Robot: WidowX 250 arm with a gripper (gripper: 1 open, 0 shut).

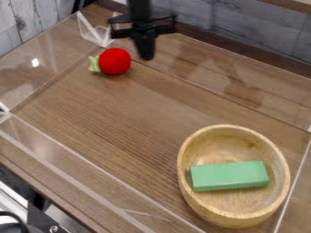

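A red round object (115, 61) with a light green piece (94, 65) beside it lies on the wooden table (122, 127) near the back left. The dark gripper (144, 41) is blurred at the top of the view, above and to the right of the red object and apart from it. Whether its fingers are open or shut cannot be made out.
A wooden bowl (195, 196) holding a green block (230, 176) stands at the front right. The middle and back right of the table are clear. A white translucent item (96, 35) is at the back left edge.
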